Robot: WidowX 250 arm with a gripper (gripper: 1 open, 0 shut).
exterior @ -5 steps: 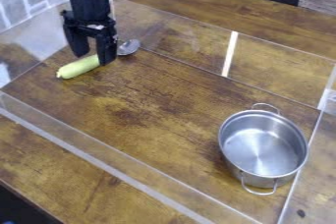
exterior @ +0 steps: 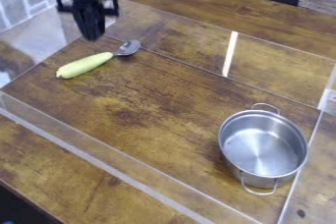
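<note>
My gripper [exterior: 86, 12] is raised at the top left, dark and blurred, above a pale yellow-green elongated object [exterior: 84, 65] lying on the wooden table. A metal spoon-like head [exterior: 129, 47] rests at the upper right end of that object. Whether the fingers are open or shut is too blurred to tell.
A steel pot [exterior: 260, 141] with two handles stands at the right. The middle and lower left of the wooden table [exterior: 144, 130] are clear. Pale and clear strips run along the table's sides.
My gripper has risen from down at the yellow-green object to well above it, toward the top edge. The object and the pot look unmoved.
</note>
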